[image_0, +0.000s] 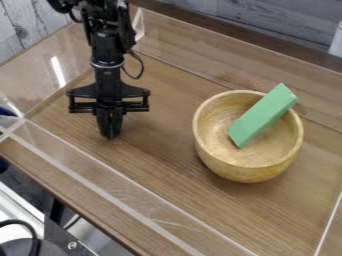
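Note:
My black gripper (110, 118) points down at the wooden table, left of centre, its fingertips low near the surface. The fingers stand close together, with nothing visible between them. To the right, a round wooden bowl (230, 165) holds a green block (263, 110), which leans tilted against the inside and reaches above the rim.
The wooden table (160, 215) is bare in front and behind. A pale strip runs along its left side, and a black cable (19, 228) lies at the lower left. A light wall edge shows at the top right.

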